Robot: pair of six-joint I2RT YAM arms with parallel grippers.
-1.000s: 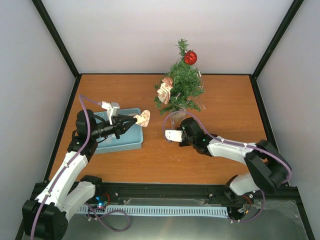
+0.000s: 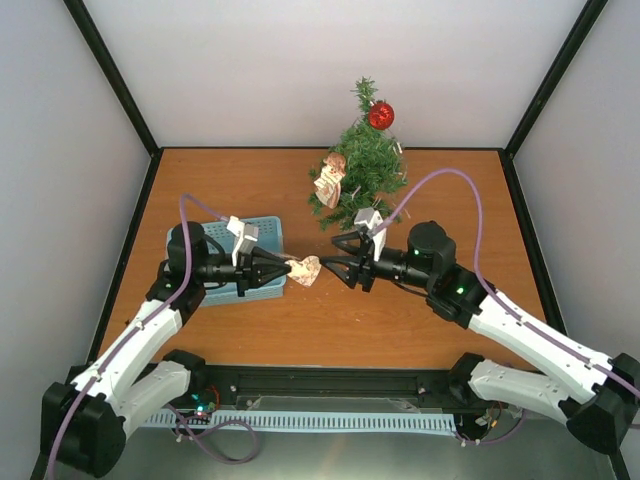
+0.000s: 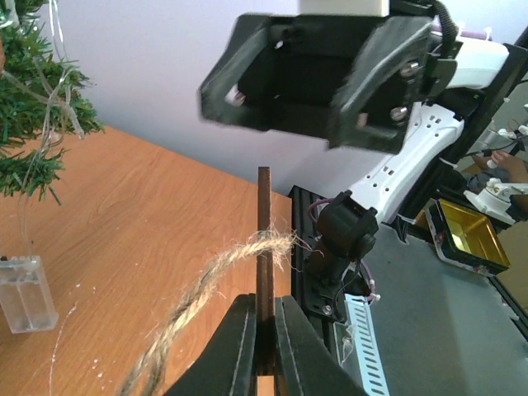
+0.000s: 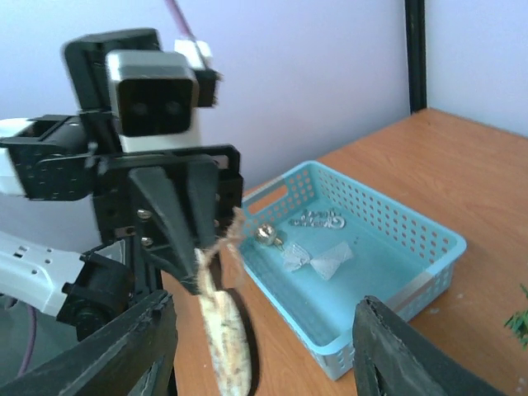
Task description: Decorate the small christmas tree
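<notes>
A flat, pale patterned ornament (image 2: 304, 270) with a twine loop (image 3: 190, 301) hangs in my left gripper (image 2: 285, 266), which is shut on it. Edge-on, the ornament shows as a thin brown strip in the left wrist view. My right gripper (image 2: 328, 264) faces it from the right, open, its fingers (image 4: 396, 351) wide apart and nothing between them. In the right wrist view the ornament (image 4: 227, 342) hangs from the left gripper, left of centre. Behind both arms, the small tree (image 2: 365, 165) carries a red ball (image 2: 381, 115) and a patterned ornament (image 2: 330, 181).
The blue basket (image 4: 381, 216) lies under and behind the left arm. Inside are silvery lettering (image 4: 318, 219), a gold ball (image 4: 266, 234) and a white mesh bow. The table's front middle and right rear are bare.
My right arm has swung up and its gripper has turned toward the left one. The left gripper has shifted slightly right and lower in the top view, still with the ornament.
</notes>
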